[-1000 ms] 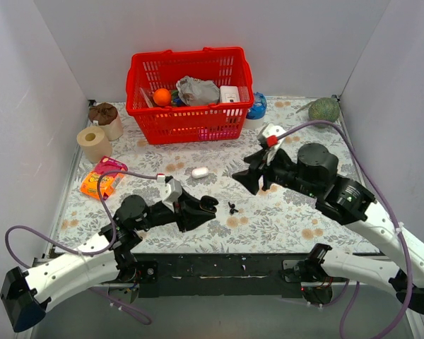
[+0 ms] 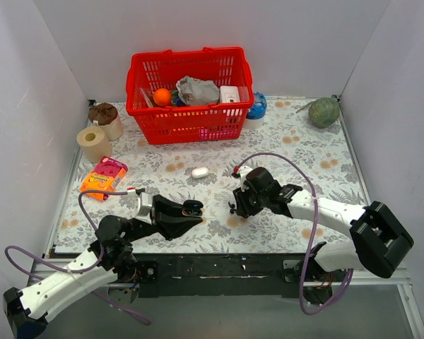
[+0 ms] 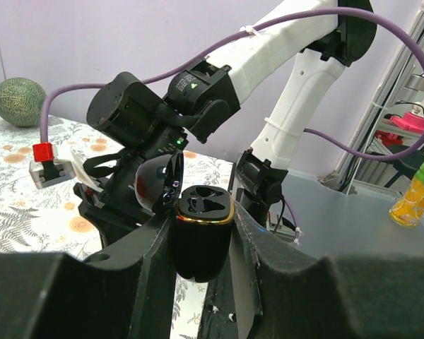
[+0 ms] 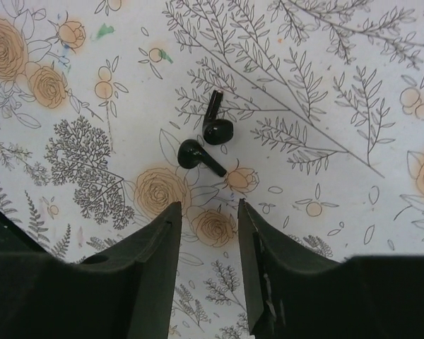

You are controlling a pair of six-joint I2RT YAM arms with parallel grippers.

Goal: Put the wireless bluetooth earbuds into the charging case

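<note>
My left gripper is shut on the black charging case (image 3: 202, 240), held off the table with its lid open. In the top view the case (image 2: 193, 207) shows at the fingertips. Two black earbuds lie close together on the patterned cloth: one earbud (image 4: 216, 127) has its stem pointing up in the right wrist view, the other earbud (image 4: 191, 154) its stem toward lower right. Over the cloth, my right gripper stands part open with nothing between its fingers; both earbuds are beyond its fingertips in that view.
A small white object (image 2: 199, 172) lies on the cloth behind the case. The red basket (image 2: 191, 132) stands at the back, with an orange snack bag (image 2: 103, 178) and tape roll (image 2: 94, 144) at left. Cloth around the earbuds is clear.
The right arm has come down and left, bringing its gripper beside the earbuds. My left gripper has shifted slightly left and toward the front with the case. The earbuds appear unmoved.
</note>
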